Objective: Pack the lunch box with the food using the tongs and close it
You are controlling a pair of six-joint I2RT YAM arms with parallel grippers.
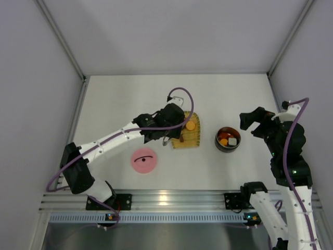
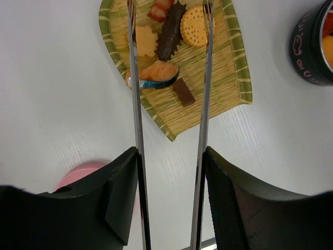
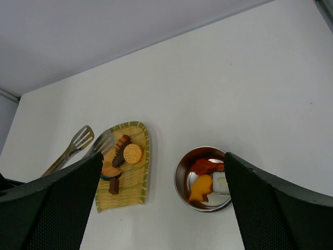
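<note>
A woven mat point(image 1: 192, 141) holds a cookie point(image 2: 194, 26), a cracker point(image 2: 146, 40), a dark spiky piece point(image 2: 169, 34), a red-striped piece point(image 2: 159, 9), salmon point(image 2: 158, 72) and a brown bar point(image 2: 183, 91). My left gripper hovers over the mat, open, long metal tips apart, nothing held. The round lunch box point(image 1: 227, 139) to its right holds red food point(image 3: 203, 167), orange food point(image 3: 202, 185) and a white block point(image 3: 220, 183). My right gripper point(image 1: 252, 121) stands open at the right, above table level.
A pink disc point(image 1: 143, 160) lies front left of the mat. The table's back and left are clear; walls border it at back and sides.
</note>
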